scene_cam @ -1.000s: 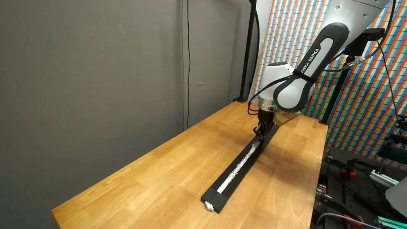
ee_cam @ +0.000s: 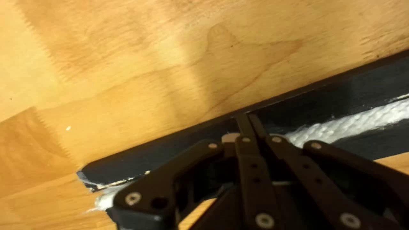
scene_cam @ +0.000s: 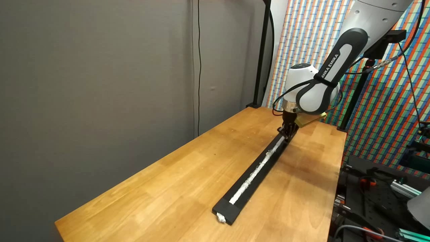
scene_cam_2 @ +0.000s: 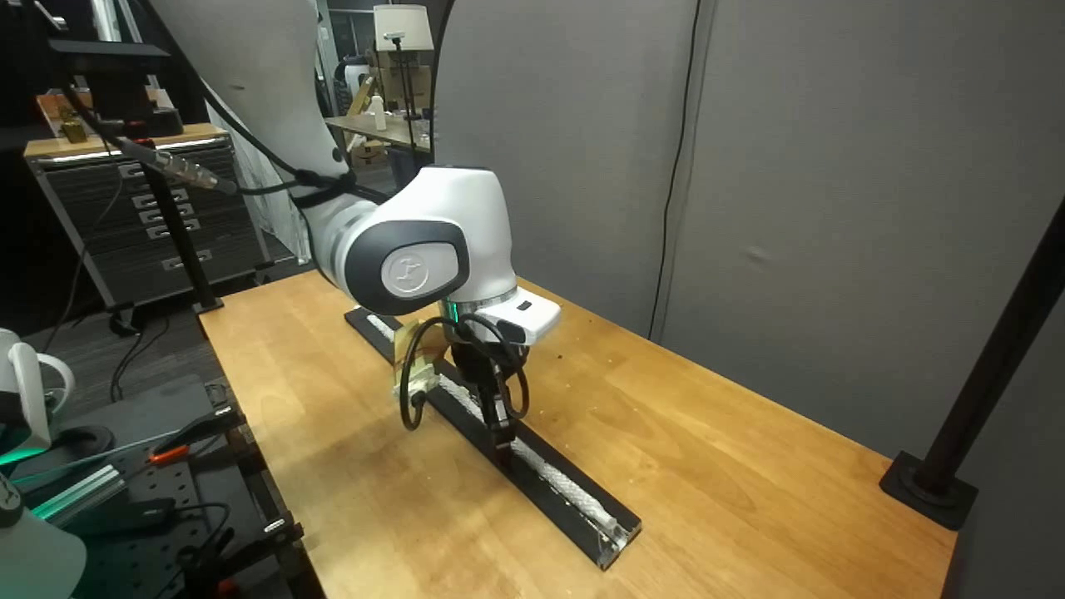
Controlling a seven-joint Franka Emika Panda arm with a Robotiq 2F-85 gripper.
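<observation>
A long black channel [scene_cam: 273, 163] lies on the wooden table, and a white braided rope [scene_cam: 252, 177] runs along its groove. One frayed rope end [scene_cam: 220, 218] sticks out at the channel's near end in exterior view 1. My gripper [scene_cam: 287, 137] points down over the far part of the channel. In the wrist view the gripper's fingertips [ee_cam: 241, 117] are pressed together over the black strip, with nothing seen between them. The rope [ee_cam: 356, 124] emerges to their right, and its other end [ee_cam: 105, 201] shows at the lower left. My fingers hide the stretch of rope beneath them.
The wooden table [scene_cam: 181, 181] is bare on both sides of the channel. Black posts [scene_cam_2: 943, 439] stand at its corners. A grey partition [scene_cam: 100, 101] borders one long side, and a cart with tools [scene_cam_2: 150, 499] stands beside the other.
My gripper has moved along the channel toward its far end in exterior view 1, uncovering more of the rope behind it. The channel itself has stayed put.
</observation>
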